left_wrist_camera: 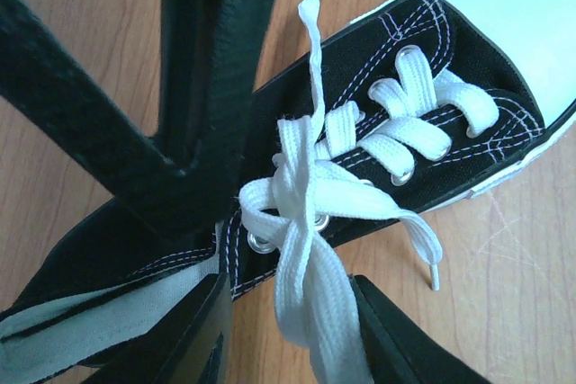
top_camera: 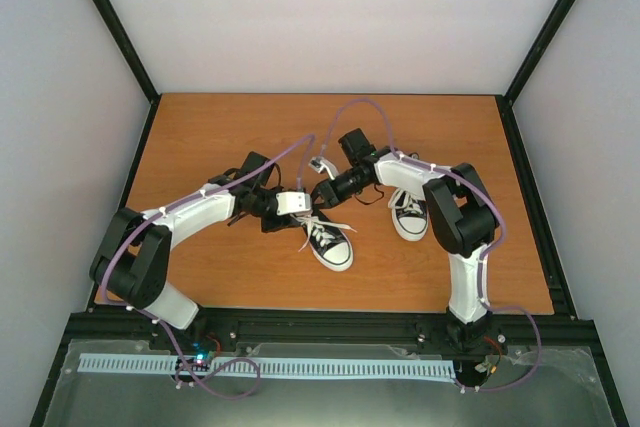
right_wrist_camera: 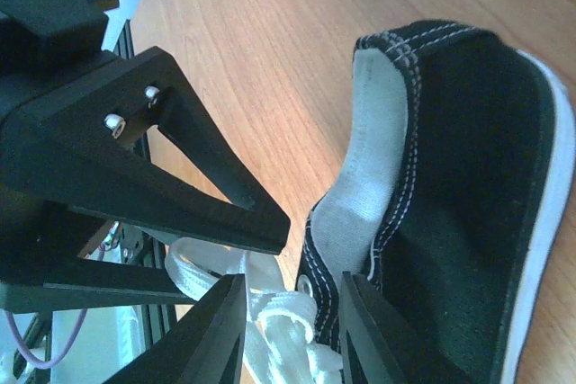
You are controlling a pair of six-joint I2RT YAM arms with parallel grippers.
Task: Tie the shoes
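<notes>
The left black-and-white shoe (top_camera: 328, 243) lies under both grippers, toe toward the front. Its white laces (left_wrist_camera: 306, 213) are gathered in a knot with loops and loose ends over the tongue. My left gripper stands part open, a lace loop passing between its fingers beside the right one. From the shoe's ankle side, my right gripper hangs open with white lace (right_wrist_camera: 288, 308) in the gap, not clamped. The two grippers are very close together, and in the top view they hide the shoe's heel.
A second shoe (top_camera: 408, 215) with white laces sits to the right, partly under the right arm. Bare wooden table (top_camera: 240, 277) shows in front and at the back. Purple cables (top_camera: 365, 102) arch above both arms.
</notes>
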